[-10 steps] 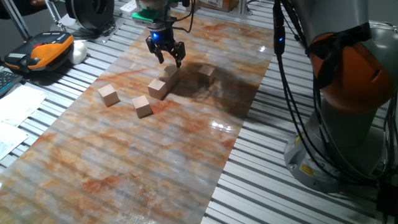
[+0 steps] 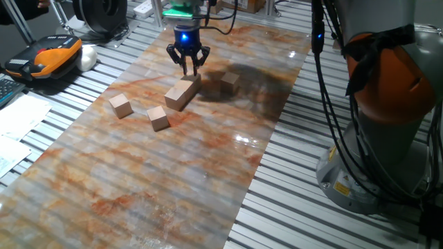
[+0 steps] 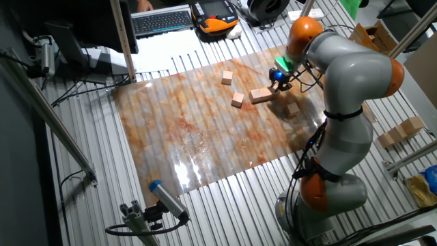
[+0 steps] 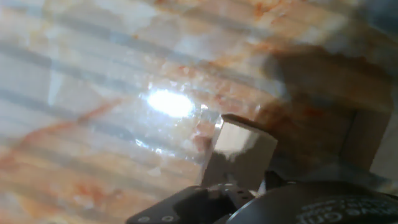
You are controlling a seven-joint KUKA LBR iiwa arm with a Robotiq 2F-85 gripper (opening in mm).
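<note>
A long wooden block [image 2: 181,94], perhaps two pieces in line, lies on the marbled sheet. My gripper [image 2: 190,72] points down over its far end, fingers a short way apart. Whether the tips touch the wood or stand around it, I cannot tell. In the wrist view, a wooden block [image 4: 241,148] rises just beyond the dark fingers [image 4: 193,202], partly covered by them. Two wooden cubes, a left one [image 2: 120,106] and a nearer one [image 2: 158,118], sit apart from it. Another cube [image 2: 230,83] stands in the arm's shadow to the right.
The near part of the marbled sheet [image 2: 145,187] is bare. An orange-and-black device [image 3: 214,17] and a keyboard [image 3: 162,22] lie beyond the sheet. More wooden blocks [image 3: 401,132] rest off the sheet, behind the arm.
My gripper has come down and slightly to the right towards the long block's far end. Its fingers look closer together than before. The separate cubes have stayed put.
</note>
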